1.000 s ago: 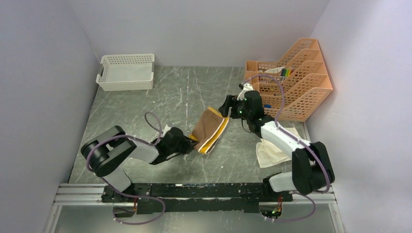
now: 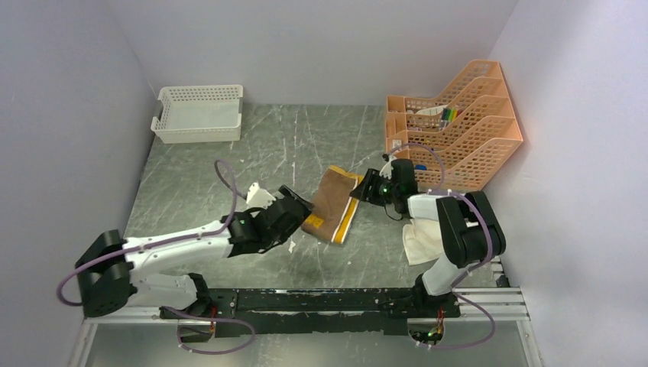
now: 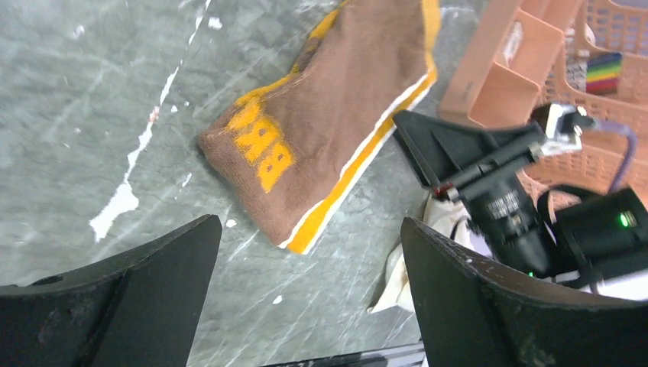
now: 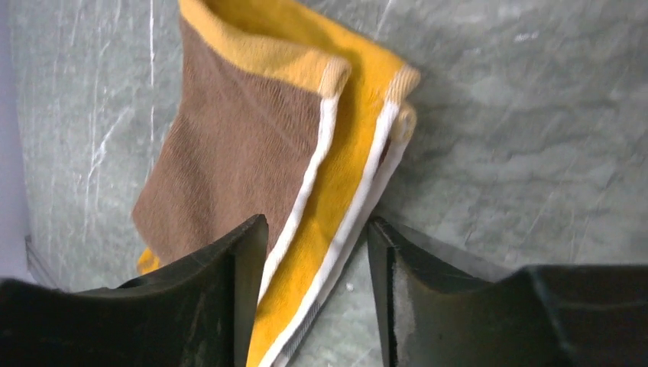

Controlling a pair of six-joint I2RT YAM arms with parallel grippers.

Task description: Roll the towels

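Observation:
A brown towel [image 2: 331, 200] with yellow bands and white stripes lies folded on the marble table, its striped edge toward the right arm. In the left wrist view the towel [image 3: 321, 130] lies beyond the wide-apart fingers of my left gripper, nothing between them. My right gripper [image 2: 359, 189] is low at the towel's right edge. In the right wrist view its part-open fingers [image 4: 248, 267] straddle the layered yellow and white edge of the towel [image 4: 336, 191], one finger over the cloth and the other outside on the table side.
A white basket [image 2: 200, 135] stands at the back left. An orange slotted organizer [image 2: 458, 126] with pens fills the back right. A cream cloth [image 2: 420, 243] lies partly under the right arm. The table's back middle is clear.
The left gripper has drawn up from the towel's near-left end. The right gripper has come in closer to the towel's right edge.

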